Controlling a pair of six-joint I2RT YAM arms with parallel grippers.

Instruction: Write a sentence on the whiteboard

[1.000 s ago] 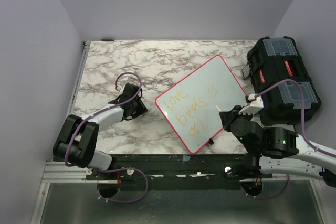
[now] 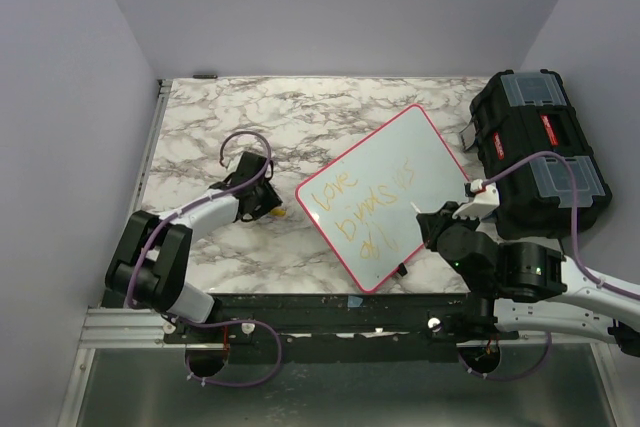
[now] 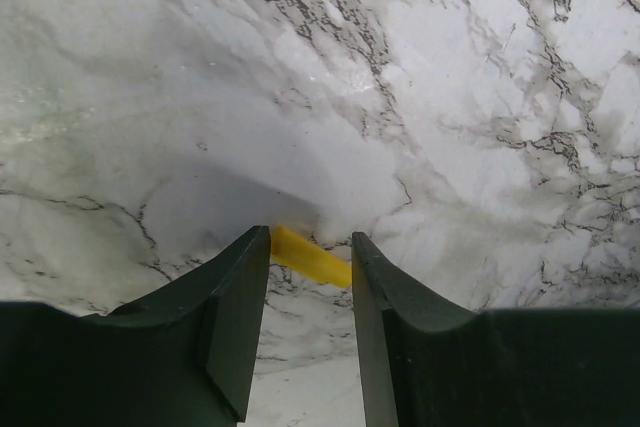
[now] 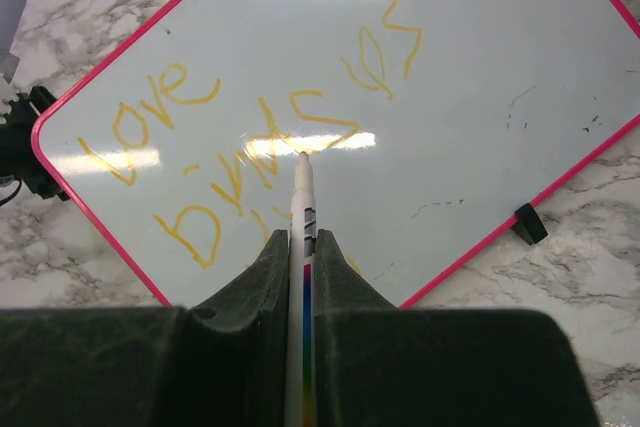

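The whiteboard (image 2: 400, 157) lies tilted on the table, carrying orange writing with "love", "birds" and other marks. My right gripper is shut on a white marker (image 4: 303, 187), its tip over the board's writing. My left gripper stands part open just left of the board, low over the marble, with a small yellow piece (image 3: 310, 259) lying at its fingertips; whether it touches them I cannot tell.
A black toolbox (image 2: 530, 107) stands at the right behind the right arm. A black clip (image 4: 530, 222) sits on the board's edge. The marble table (image 2: 260, 107) is clear at the back left.
The left arm has shifted slightly over the last second, and more of the yellow piece shows beside its gripper in the top view. The right arm is nearly unchanged.
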